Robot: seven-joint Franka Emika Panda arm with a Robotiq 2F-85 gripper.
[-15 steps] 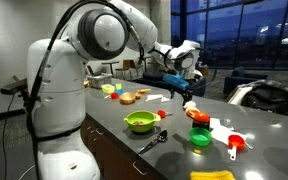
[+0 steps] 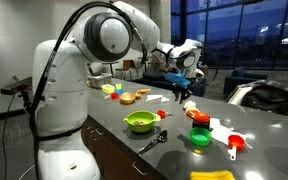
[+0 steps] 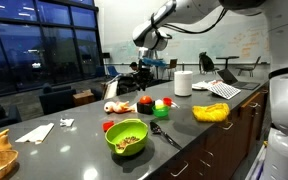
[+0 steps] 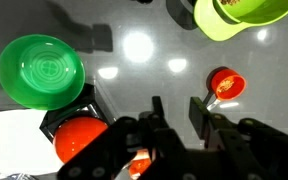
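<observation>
My gripper hangs above the grey table, its fingers apart and nothing visible between them. In the wrist view a small red cup [image 4: 226, 83] with a handle lies to the right of the fingertips. A lime-green bowl [image 4: 246, 12] shows at the top right, and a green bowl [image 4: 41, 72] is on the left. Below that green bowl, a black container [image 4: 92, 101] holds a round red-orange thing [image 4: 79, 138]. The gripper [image 2: 179, 89] is well clear of the tabletop in exterior view 1, touching none of these.
A black utensil [image 2: 154, 142] lies near the table's front edge. Nearer the camera is a yellow cloth [image 2: 212, 175], with a red ladle [image 2: 236, 142] behind it. Papers [image 2: 224, 131] lie by the black container. Table space between the lime bowl and green bowl is mostly bare.
The arm has shifted only slightly above the table. The bowls, cup and other things on the table stay where they were.
</observation>
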